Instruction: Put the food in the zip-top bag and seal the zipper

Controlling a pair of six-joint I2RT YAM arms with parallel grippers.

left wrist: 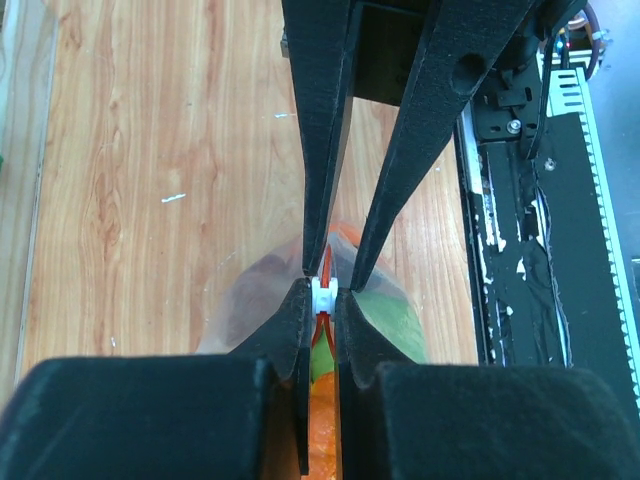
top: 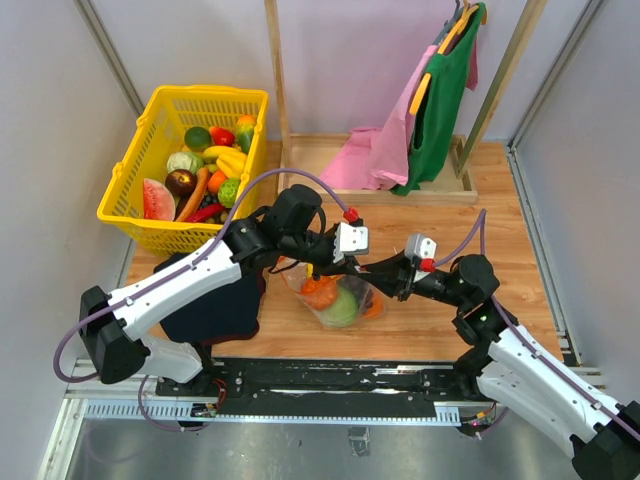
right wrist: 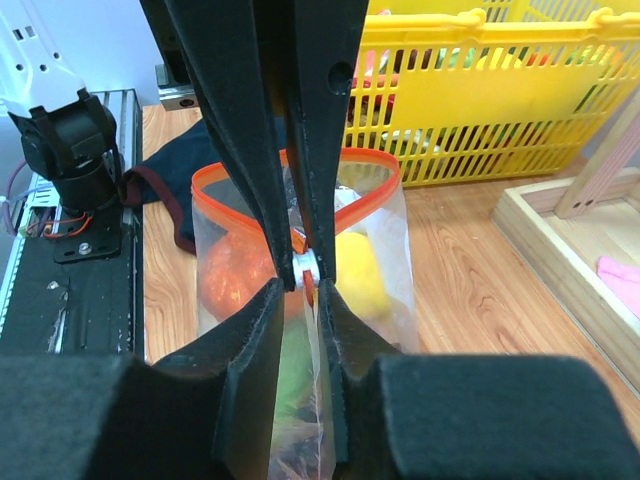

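The clear zip top bag (top: pixel 341 312) with an orange zipper rim (right wrist: pixel 377 202) stands on the table, its mouth still gaping on the side toward the basket. Inside it show orange, green and yellow food (right wrist: pixel 362 272). A small white slider (left wrist: pixel 324 290) sits on the zipper, with my left gripper shut on it. Facing it, my right gripper is part open, its fingertips on either side of the bag's edge close to the slider. Seen from above, both fingertips meet over the bag and hide the slider.
A yellow basket (top: pixel 165 235) of toy produce stands at the back left. Dark folded cloth (top: pixel 215 312) lies left of the bag. Behind is a wooden rack (top: pixel 415 196) with hanging pink and green clothes. Bare table is free to the right.
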